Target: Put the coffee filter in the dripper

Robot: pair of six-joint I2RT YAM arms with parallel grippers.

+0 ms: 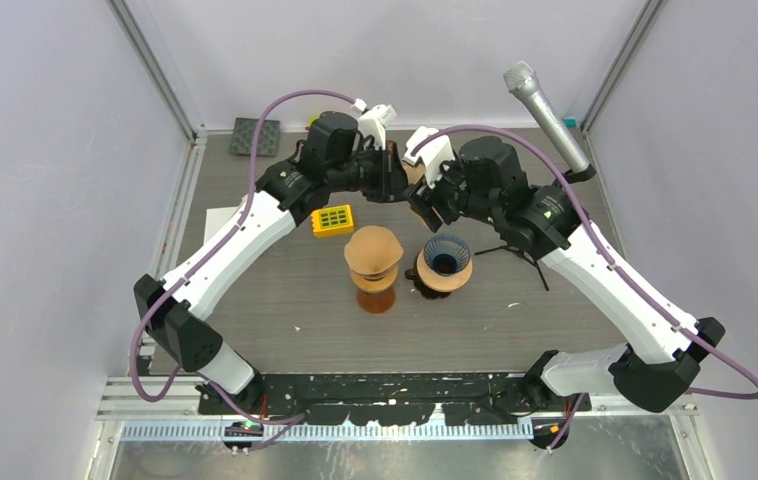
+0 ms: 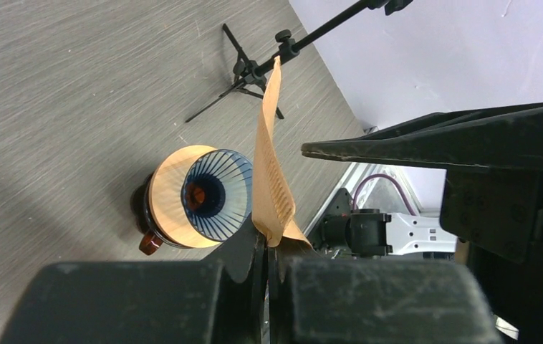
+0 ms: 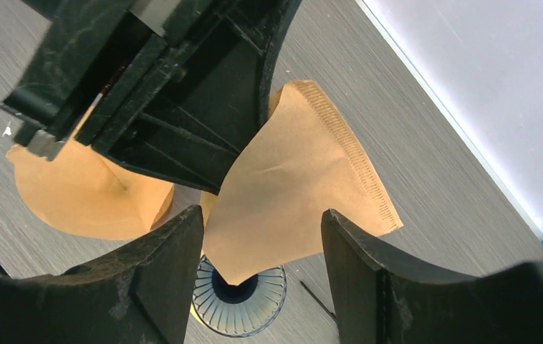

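My left gripper is shut on a folded tan paper coffee filter [image 2: 271,172], which stands up from its tips. In the right wrist view the filter [image 3: 297,186] spreads across the space ahead of my right gripper, whose fingers are wide apart. Whether they touch the paper I cannot tell. The clear ribbed dripper [image 1: 446,254] sits on a wooden collar over a dark pot, below and in front of both grippers. In the right wrist view the filter partly covers this empty dripper [image 3: 254,308]. The two grippers are close together in the top view.
A second stand with an open paper filter [image 1: 373,248] in it is left of the dripper. A yellow block [image 1: 332,221] lies behind that. A black tripod [image 2: 251,72] stands to the right, carrying a microphone [image 1: 545,112]. Bare table [image 1: 305,340] lies in front.
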